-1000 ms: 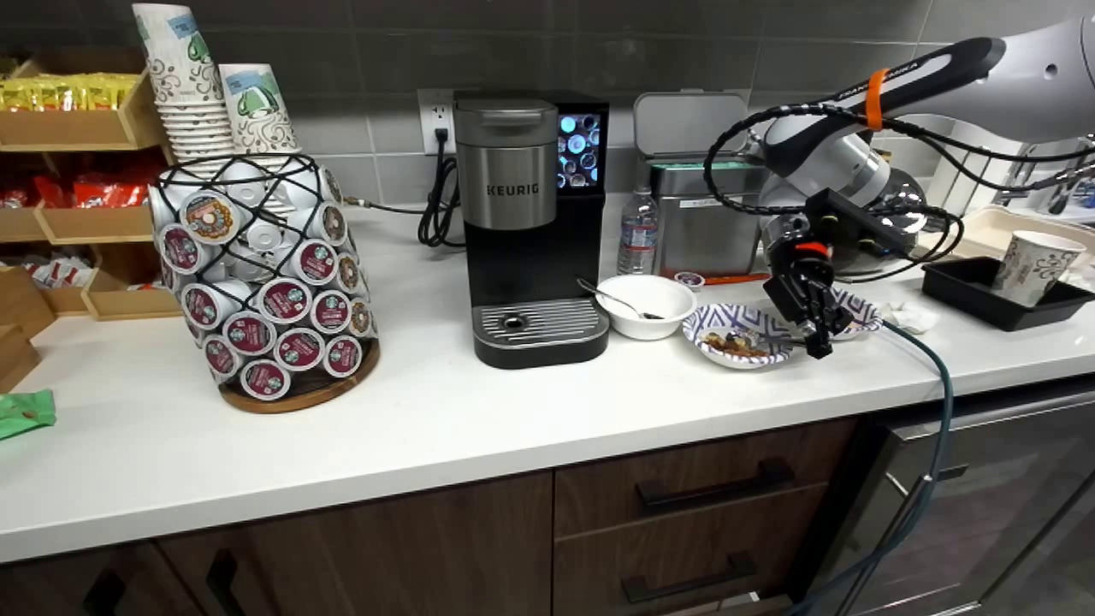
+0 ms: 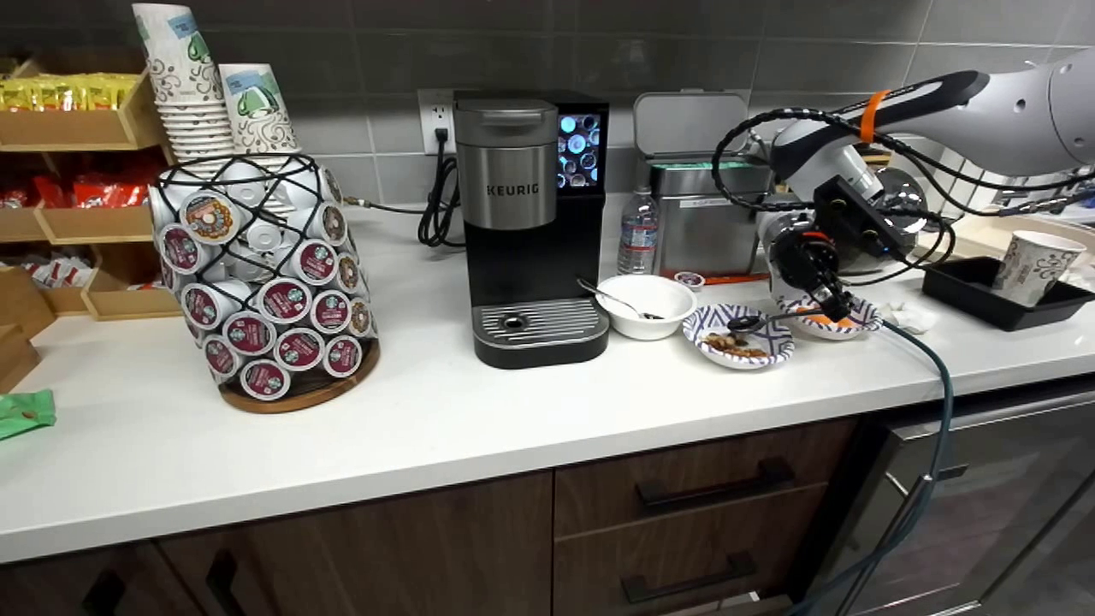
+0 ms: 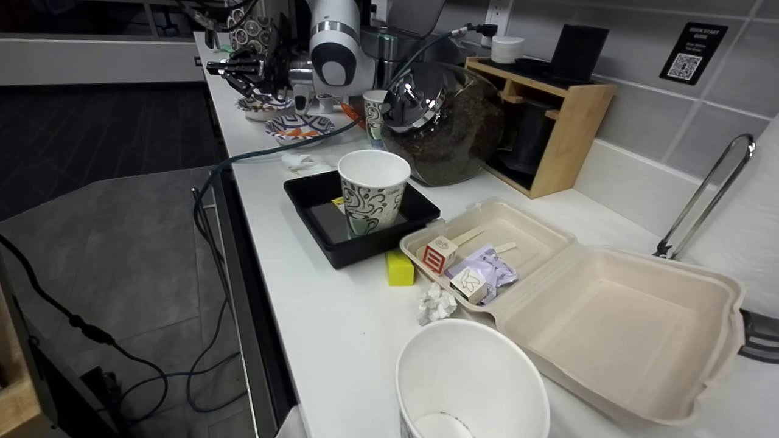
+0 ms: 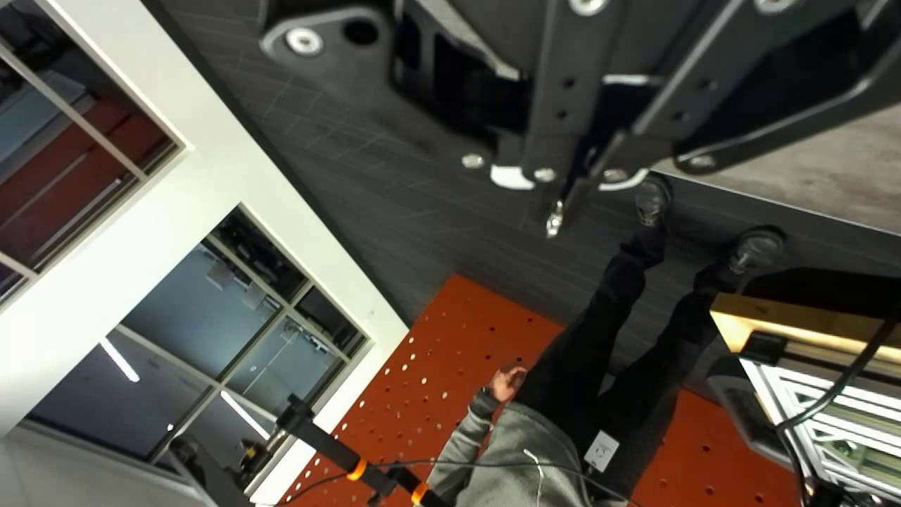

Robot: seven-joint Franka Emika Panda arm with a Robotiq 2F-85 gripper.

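Note:
My gripper (image 2: 837, 308) is at the right of the counter in exterior view 1, shut on a spoon (image 2: 746, 322) by its handle. The spoon's dark bowl appears over the patterned bowl (image 2: 777, 349) of brown food; whether it touches the food is unclear. Behind the fingers sits a second patterned bowl (image 2: 867, 316) with orange pieces. Exterior view 2 has the gripper (image 3: 227, 67) at the far end, above the counter's front edge. From the wrist, the fingers (image 4: 540, 152) are together, a small shiny piece of the spoon (image 4: 554, 221) at their tips.
A white bowl (image 2: 665, 298) with another spoon stands beside the coffee maker (image 2: 510, 205). To the right lies a black tray (image 2: 1011, 308) holding a paper cup (image 2: 1037, 265). A hose (image 2: 939, 370) hangs over the counter edge. The counter's front middle is clear.
My gripper has risen and tilted, its fingers moving slightly right. The spoon has lifted with it; its dark bowl now shows higher, where before it lay low in the patterned bowl.

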